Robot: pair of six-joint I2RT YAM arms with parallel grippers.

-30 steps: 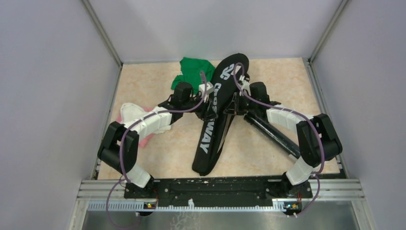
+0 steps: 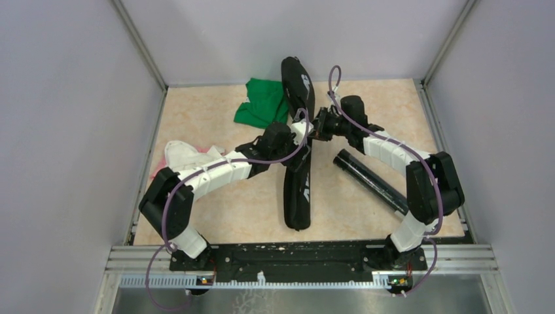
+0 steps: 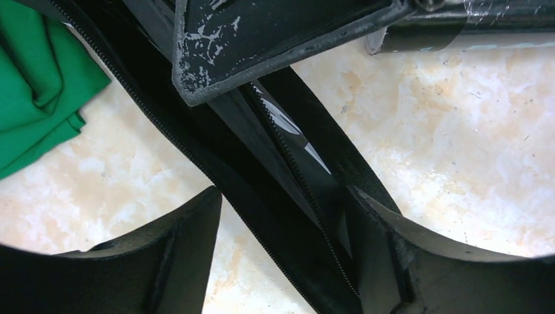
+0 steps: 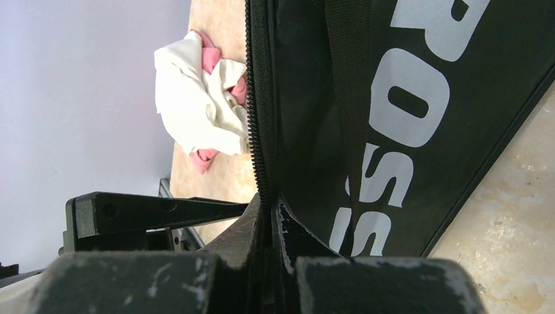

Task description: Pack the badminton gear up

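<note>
The long black badminton bag (image 2: 298, 203) stands narrow across the middle of the table, white lettering on its side in the right wrist view (image 4: 409, 98). My right gripper (image 2: 319, 127) is shut on the bag's zipper edge near its middle. My left gripper (image 2: 300, 152) is over the bag just below it; in the left wrist view its fingers are part open astride the open zipper, with black fabric and both zipper tracks between them.
A black tube (image 2: 370, 180) lies diagonally at the right. Green cloth (image 2: 262, 101) is at the back, white and pink clothing (image 2: 186, 157) at the left. Table at front-centre left is clear.
The bag has swung from lying with its lettered face up to a narrower, more upright position. My left gripper has moved right; my right gripper has moved slightly toward the back.
</note>
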